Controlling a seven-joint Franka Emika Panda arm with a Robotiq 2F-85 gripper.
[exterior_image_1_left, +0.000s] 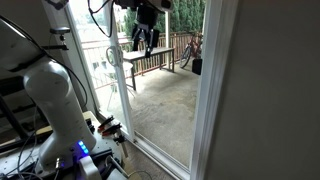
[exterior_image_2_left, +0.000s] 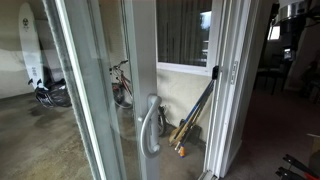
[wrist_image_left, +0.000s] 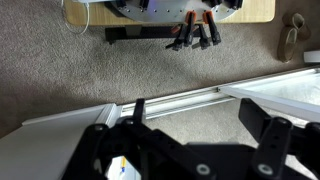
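My gripper (exterior_image_1_left: 145, 48) hangs high in the doorway in exterior view 1, pointing down, with the white arm (exterior_image_1_left: 55, 105) rising from the lower left. In the wrist view the dark fingers (wrist_image_left: 139, 106) stand wide apart, and only floor and the door track (wrist_image_left: 185, 104) show below the gap. The gripper is open and holds nothing. A glass door in a white frame stands ajar; its curved white handle (exterior_image_2_left: 150, 125) shows clearly in exterior view 2. Left of the gripper in exterior view 1, the same handle (exterior_image_1_left: 113, 57) appears, apart from the fingers.
The concrete patio (exterior_image_1_left: 165, 110) beyond the doorway is mostly clear. A bench (exterior_image_1_left: 150, 54) and a bicycle (exterior_image_1_left: 192, 48) stand farther out. Long-handled tools (exterior_image_2_left: 195, 108) lean by the door frame (exterior_image_2_left: 240, 85). Shoes (wrist_image_left: 291, 36) lie on the carpet in the wrist view.
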